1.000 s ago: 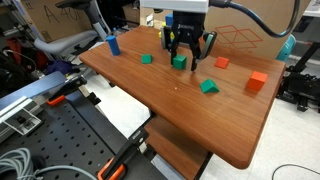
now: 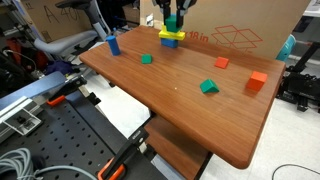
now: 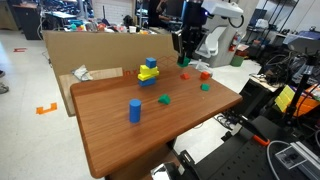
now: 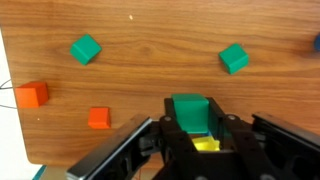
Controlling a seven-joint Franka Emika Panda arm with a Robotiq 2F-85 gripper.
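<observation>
A green block [image 4: 191, 113] is held between the fingers of my gripper, which is shut on it. In exterior view 2 that green block [image 3: 184, 62] is up in the air, to the right of a small stack and apart from it in the picture. The stack has a blue block [image 3: 151, 62] on top, a yellow block [image 3: 148, 73] in the middle and another blue block [image 3: 149, 83] at the bottom. In exterior view 1 the held block overlaps the stack's top. Part of the yellow block [image 4: 207, 144] shows behind the fingers in the wrist view.
Loose on the wooden table [image 2: 185, 105] are two green blocks, one [image 2: 147, 59] near the stack and one [image 2: 209, 87] nearer the front, a red block [image 2: 221, 63] and an orange block [image 2: 257, 81]. A blue cylinder [image 2: 113, 46] stands at the left. The table's front is clear.
My gripper has carried the green block up from low over the middle of the table and back toward the stack. The loose blocks have stayed in place.
</observation>
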